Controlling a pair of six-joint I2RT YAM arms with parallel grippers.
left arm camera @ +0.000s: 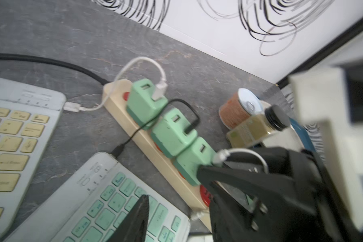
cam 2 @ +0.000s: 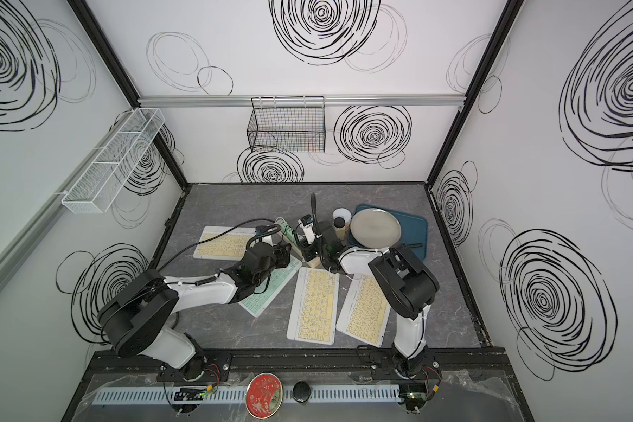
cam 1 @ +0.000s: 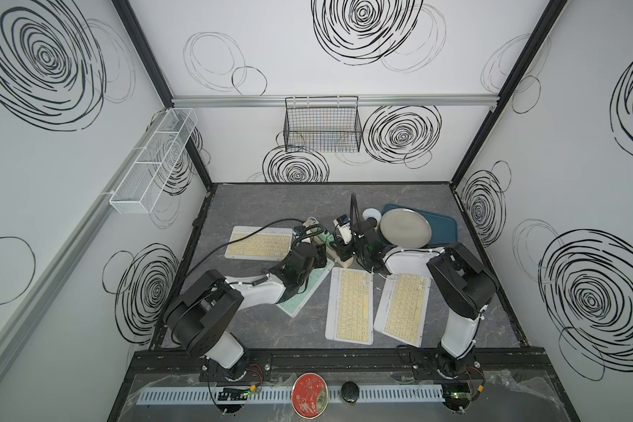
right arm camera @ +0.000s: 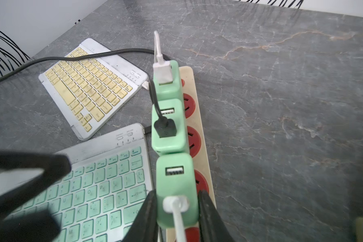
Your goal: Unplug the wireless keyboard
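A power strip (left arm camera: 139,145) holds three mint USB adapters with cables: a white one at the back (right arm camera: 165,86), a black one in the middle (left arm camera: 171,133), a white one on the front adapter (right arm camera: 175,181). My right gripper is shut on that front adapter. My left gripper is part open just above the strip's front end and the mint keyboard (left arm camera: 113,209), with nothing visible between its fingers. In the left wrist view, the right arm covers the lower right. Yellow-key keyboards (cam 1: 350,306) lie around the strip.
A grey plate (cam 1: 405,226) on a blue tray (cam 1: 443,232), a white-lidded can (left arm camera: 232,111) and a spice jar (left arm camera: 254,129) stand at right. A wire basket (cam 1: 322,126) hangs on the back wall. The table's back edge is clear.
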